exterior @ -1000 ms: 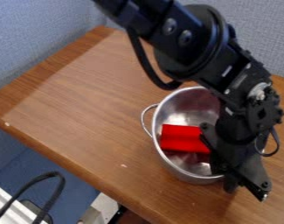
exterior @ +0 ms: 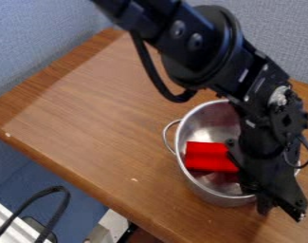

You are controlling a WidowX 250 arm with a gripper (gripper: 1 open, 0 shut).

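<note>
A steel pot (exterior: 213, 122) with a wire handle on its left stands on the wooden table at the right. A red block (exterior: 207, 156) lies inside it, partly hidden by the arm. My black gripper (exterior: 263, 195) is low over the pot's right side, its fingers pointing down at the rim; whether they are open or shut, and what lies between them, I cannot make out.
The wooden table (exterior: 99, 104) is bare to the left and back. Its front left edge drops to a blue floor with a white object (exterior: 17, 228) and a black cable. Grey-blue walls stand behind.
The pot, the red block and my gripper have shifted slightly to the right.
</note>
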